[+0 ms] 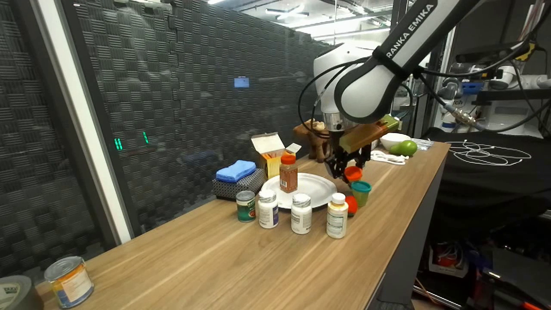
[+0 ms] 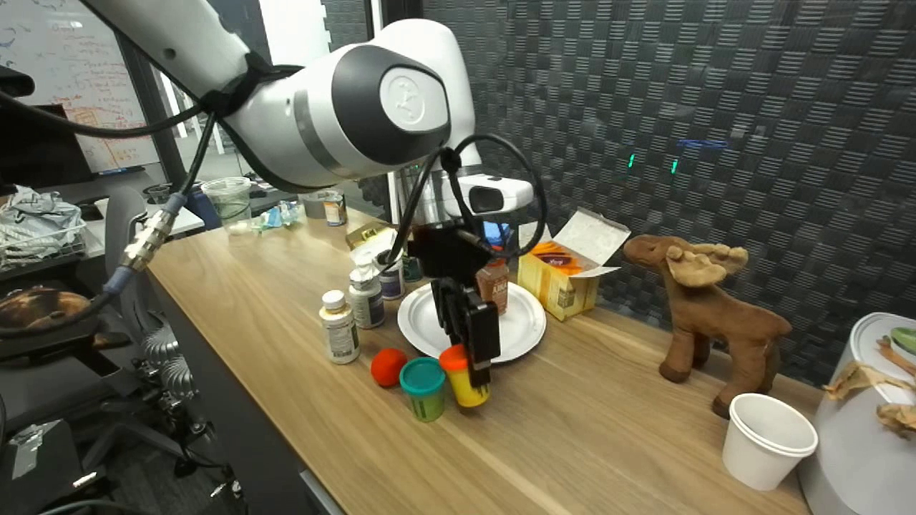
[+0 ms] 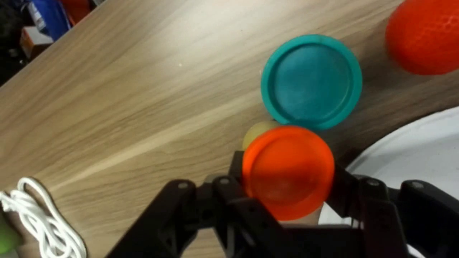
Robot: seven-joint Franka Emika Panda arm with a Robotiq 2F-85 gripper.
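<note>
My gripper is shut on a small yellow tub (image 2: 469, 392) with an orange lid (image 3: 289, 172); one finger lies on either side of it. In exterior view 2 the tub leans slightly, low over the wood, and whether its base touches cannot be told. Close beside it a green tub (image 2: 426, 403) with a teal lid (image 3: 311, 81) stands on the table. A red ball (image 2: 388, 366) rests on that tub's other side. The white plate (image 3: 413, 142) lies near the gripper's other finger.
A red-capped spice jar (image 1: 289, 175) stands on the plate. White bottles (image 1: 301, 214) and a small green can (image 1: 246, 206) line its near side. A brown moose toy (image 2: 713, 309) and paper cups (image 2: 766, 442) stand farther off. A white cord (image 3: 45, 223) lies on the wood.
</note>
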